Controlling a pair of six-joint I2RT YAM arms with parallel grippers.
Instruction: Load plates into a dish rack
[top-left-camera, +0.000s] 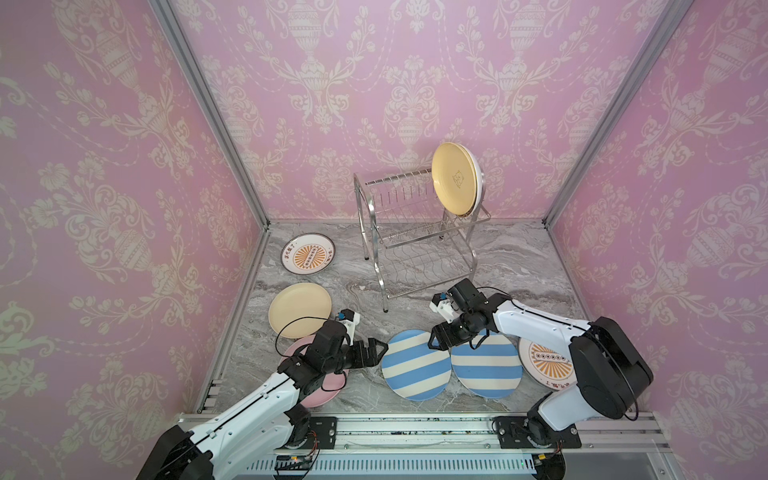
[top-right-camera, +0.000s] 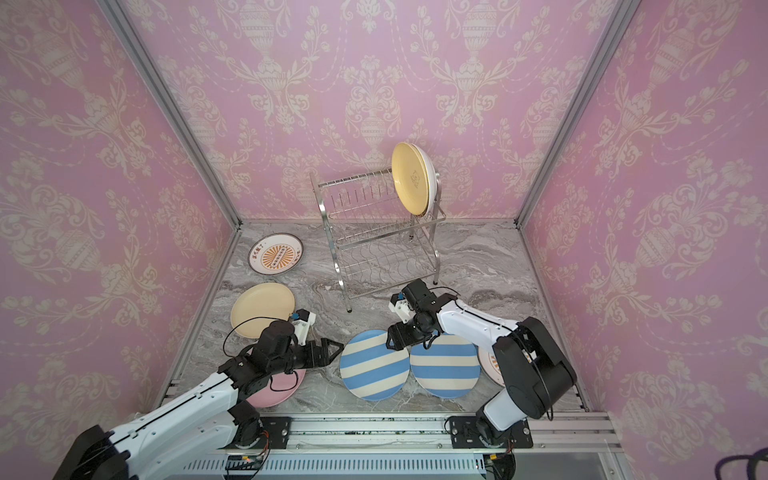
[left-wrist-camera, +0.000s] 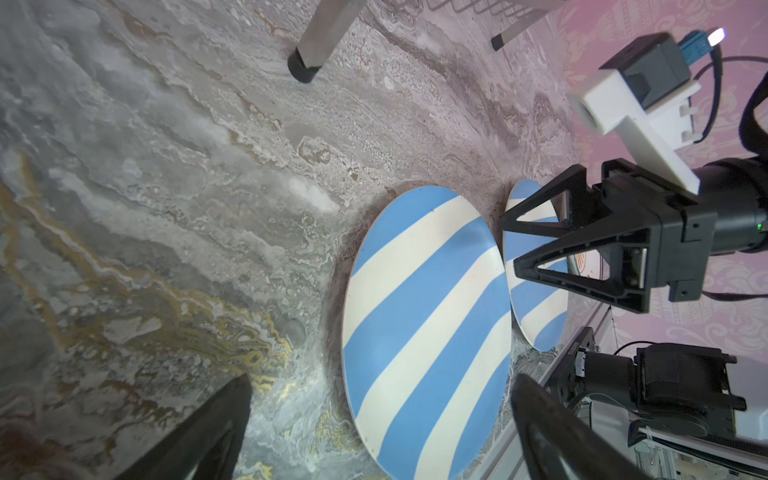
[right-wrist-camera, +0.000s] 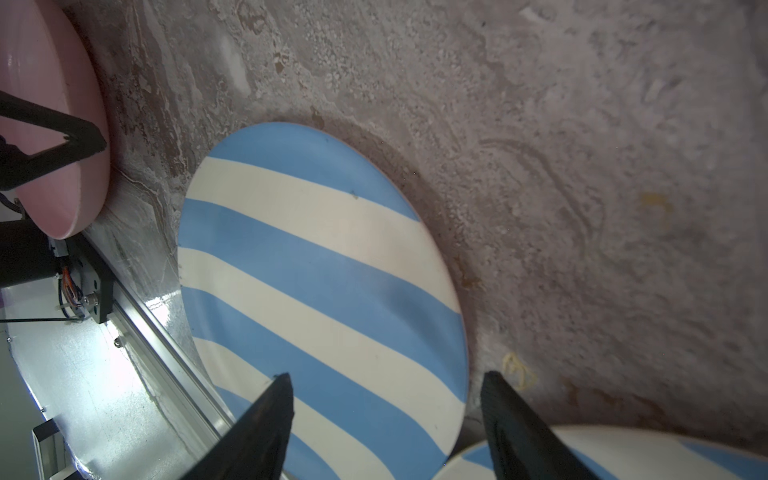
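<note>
Two blue-striped plates, one at centre and one right, lie flat at the front. My left gripper hovers just left of the centre plate, open and empty, its fingers apart in its wrist view. My right gripper is over that plate's back-right edge, open and empty. A pink plate lies under the left arm, a cream plate behind it, patterned plates at back left and far right. The steel rack holds upright cream and white plates on its top right.
Bare marble lies between the cream plate and the rack, and right of the rack. The rack's front legs stand behind the striped plates. Walls enclose the sides and back, and a metal rail runs along the front edge.
</note>
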